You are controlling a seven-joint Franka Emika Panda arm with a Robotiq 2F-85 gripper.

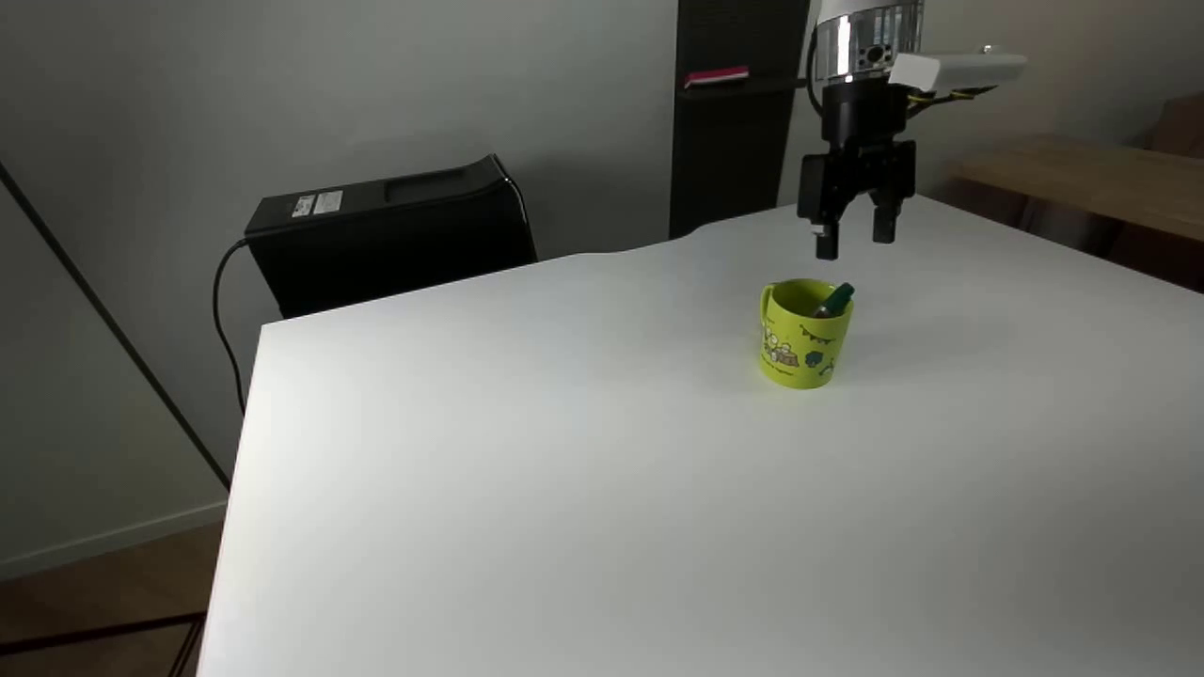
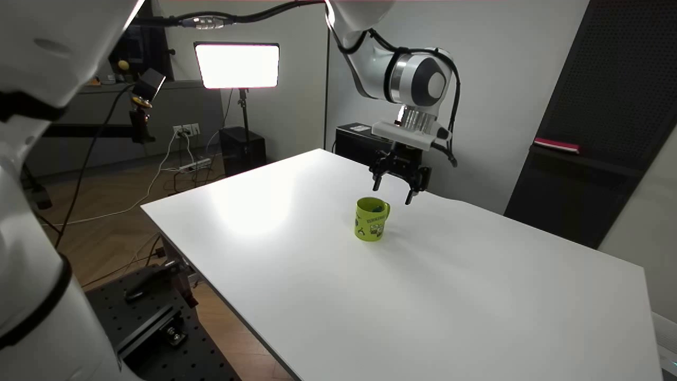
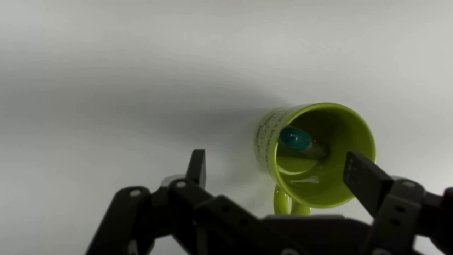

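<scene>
A lime-green mug (image 1: 799, 352) with printed pictures stands upright on the white table. Leaning inside it is a green-capped marker (image 1: 836, 299), its cap poking just above the rim. Seen from the wrist, the teal cap (image 3: 295, 138) rests against the mug's inner wall, and the mug's handle (image 3: 282, 201) points down the picture. My gripper (image 1: 858, 244) hangs open above and behind the mug, clear of the rim, with nothing between its fingers. From the other side, the gripper (image 2: 393, 193) shows above and to the right of the mug (image 2: 369, 219).
The white table (image 1: 508, 474) is otherwise bare, with wide free room around the mug. Beyond its far edge stands a black box-shaped appliance (image 1: 389, 231). A lit lamp panel (image 2: 237, 65) stands past the table in the second exterior view.
</scene>
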